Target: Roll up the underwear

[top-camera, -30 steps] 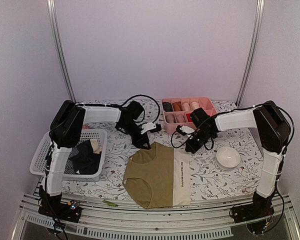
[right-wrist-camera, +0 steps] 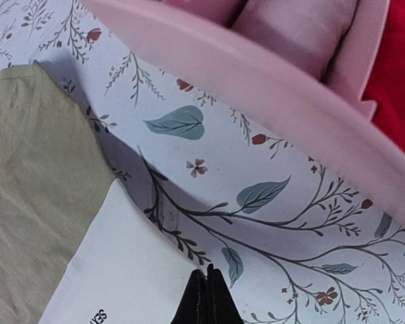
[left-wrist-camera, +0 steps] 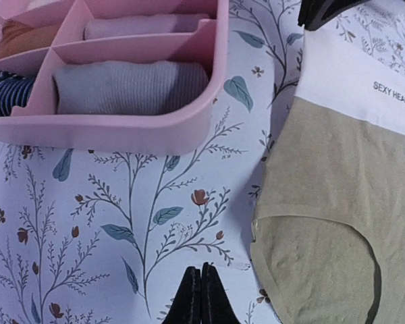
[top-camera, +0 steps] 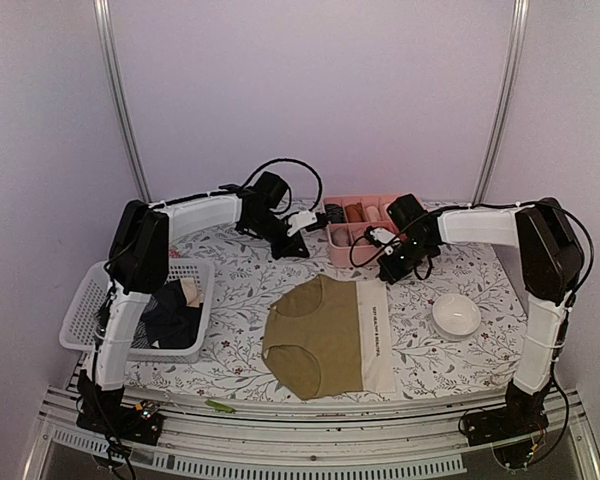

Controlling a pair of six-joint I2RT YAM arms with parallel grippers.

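Note:
Khaki underwear (top-camera: 330,335) with a white lettered waistband (top-camera: 376,340) lies spread flat on the table, waistband to the right. My left gripper is shut with nothing between its fingers; in the left wrist view the khaki edge (left-wrist-camera: 256,246) lies to their right, apart from them. From above, the left gripper (top-camera: 290,255) stands up and left of the cloth. My right gripper is shut on the far corner of the white waistband, seen at the lower middle of the right wrist view.
A pink divided box (top-camera: 352,256) holding rolled cloths stands just behind the underwear. The white basket (top-camera: 206,310) with dark clothes is at the left, a white bowl at the right. A green item (top-camera: 220,406) lies by the front edge.
The fingers of my left gripper closed at the underwear's khaki edge but did not catch it. The left gripper has moved from the khaki edge toward the box without the cloth. The right gripper moved back and right, and the underwear shifted with it.

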